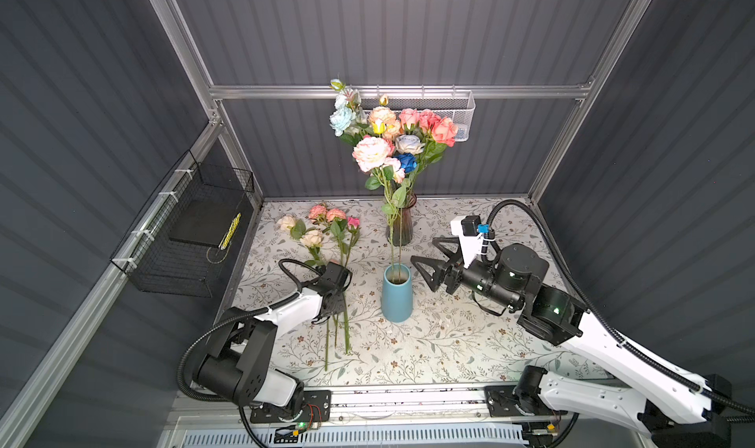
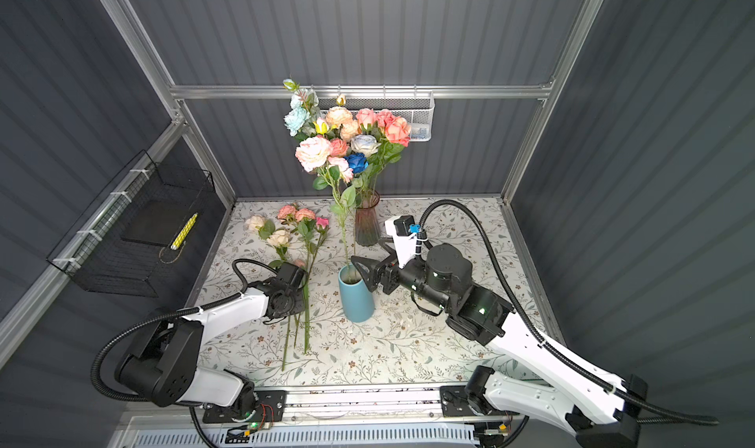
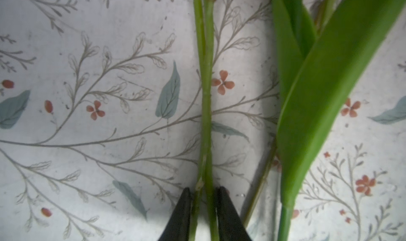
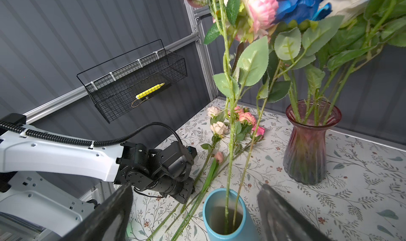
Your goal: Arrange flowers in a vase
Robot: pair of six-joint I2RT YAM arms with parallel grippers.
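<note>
A teal vase (image 1: 397, 298) holds long stems topped by pale pink roses. Behind it a smoked pink glass vase (image 4: 305, 156) holds many roses. Loose roses (image 1: 312, 239) and green stems lie on the table to the left. My left gripper is over those stems, fingers part open either side of two crossing stems; whether they touch them is unclear. My right gripper stands open at the teal vase's right, with nothing seen held between its fingers.
A black wire basket (image 1: 188, 235) hangs on the left wall, a white mesh basket (image 1: 464, 114) on the back wall. The patterned table (image 1: 440, 346) is clear at the front right.
</note>
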